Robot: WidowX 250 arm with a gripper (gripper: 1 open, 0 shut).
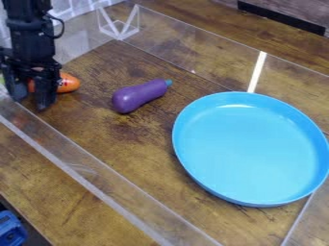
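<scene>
My black gripper (34, 85) is low at the upper left of the camera view, over an orange toy carrot (57, 83) that it partly hides. Whether the fingers are open or closed on the carrot is unclear. A purple toy eggplant (137, 95) lies on the wooden surface to the right, apart from the gripper.
A large blue plate (249, 149) fills the right side. A clear plastic edge runs diagonally across the lower left, with a blue object (8, 232) in the bottom corner. The upper middle of the surface is clear.
</scene>
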